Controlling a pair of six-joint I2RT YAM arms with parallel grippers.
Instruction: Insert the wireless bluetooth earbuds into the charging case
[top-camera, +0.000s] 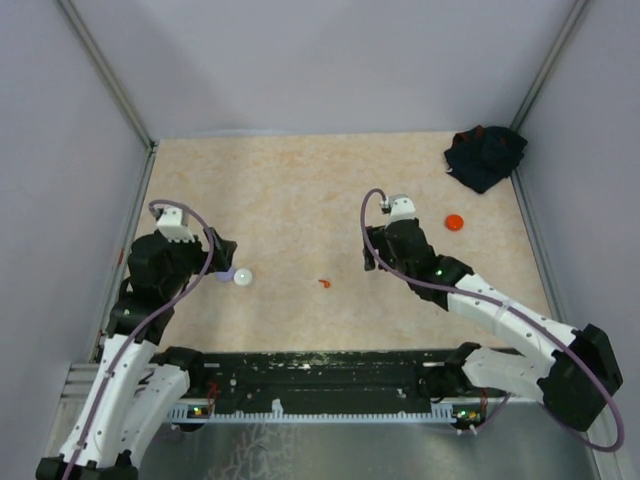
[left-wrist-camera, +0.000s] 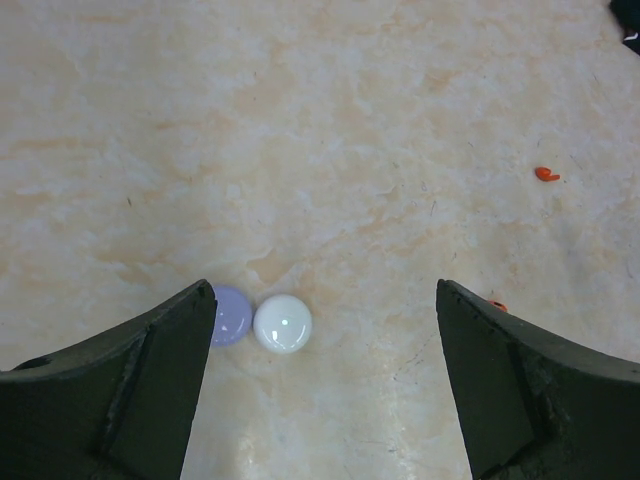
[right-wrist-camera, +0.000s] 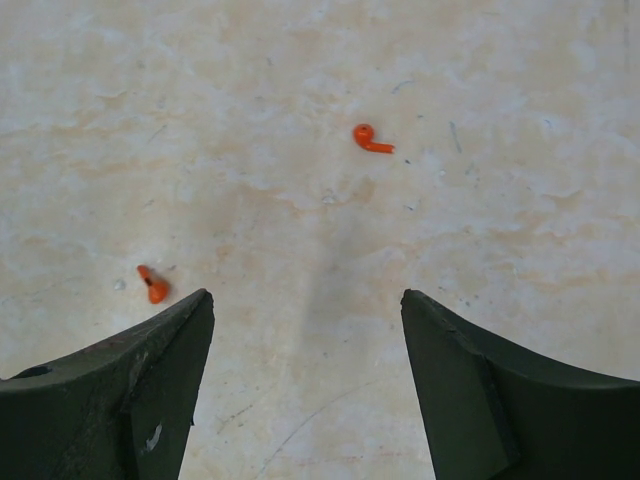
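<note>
One small orange earbud (top-camera: 324, 283) lies on the table between the arms. The right wrist view has two orange pieces: an earbud on the left (right-wrist-camera: 155, 287) and a farther earbud (right-wrist-camera: 366, 138) above the middle. In the top view my right gripper (top-camera: 371, 251) covers that farther one. Its fingers are open above the table, empty. A round orange case (top-camera: 454, 222), apparently closed, rests at the right. My left gripper is also open and empty, hovering by a white round case (left-wrist-camera: 283, 324) and a purple round one (left-wrist-camera: 231, 315) that lie side by side.
A dark crumpled cloth (top-camera: 485, 157) occupies the back right corner. Bare tabletop (top-camera: 290, 190) stretches across the middle and back. Walls flank the table on both sides, and a dark gap runs along its front edge.
</note>
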